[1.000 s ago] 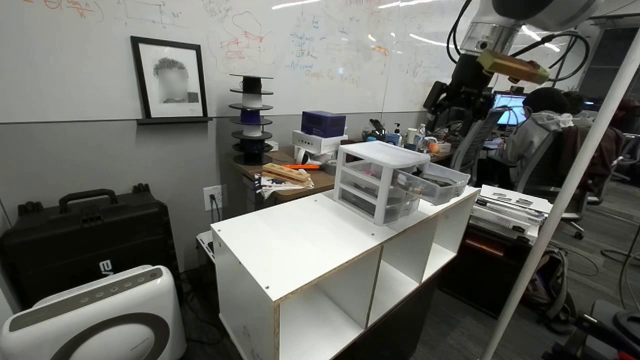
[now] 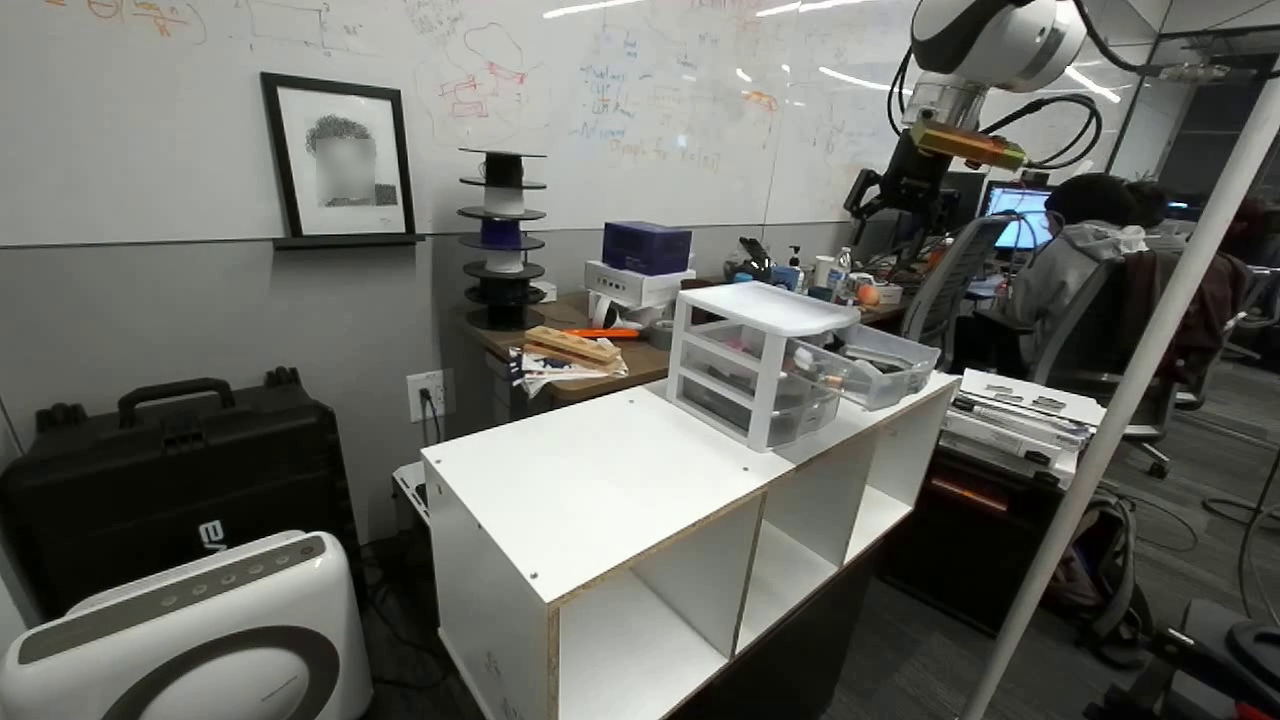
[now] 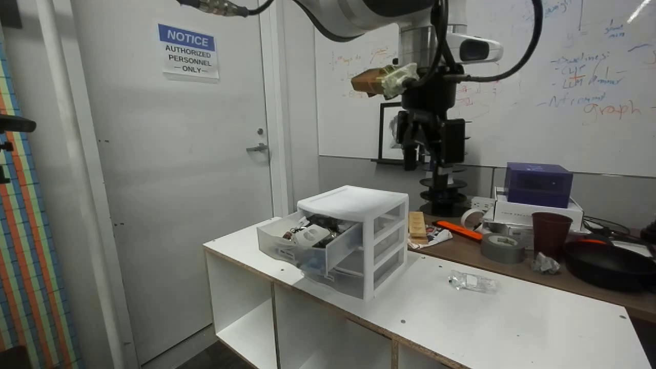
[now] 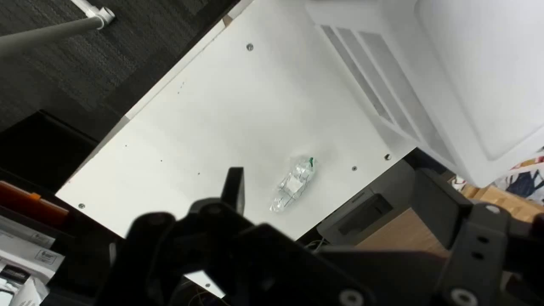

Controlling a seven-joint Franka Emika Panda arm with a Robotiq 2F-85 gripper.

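High above the white shelf hangs my gripper (image 3: 431,159), its fingers open and nothing between them. Both dark fingers show in the wrist view. A small clear plastic packet (image 3: 473,282) lies flat on the shelf top, well below the gripper. The wrist view shows the packet (image 4: 293,184) near the shelf's edge, with a bit of green at one end. On the same shelf stands a white drawer unit (image 3: 350,200). Its top drawer (image 3: 295,253) is pulled out and filled with assorted small items. The packet is apart from the unit.
The white shelf top (image 2: 600,480) is otherwise clear beside the drawer unit. Behind it, a brown desk holds a purple box (image 3: 538,184), a dark red cup (image 3: 549,233), a black pan (image 3: 609,264) and a tape roll (image 3: 503,247). A pale pole (image 2: 1122,408) rises near the shelf.
In exterior view 1 the arm and gripper have shifted left and look smaller, with the gripper hanging more upright. The drawer unit and its pulled-out drawer have not moved.
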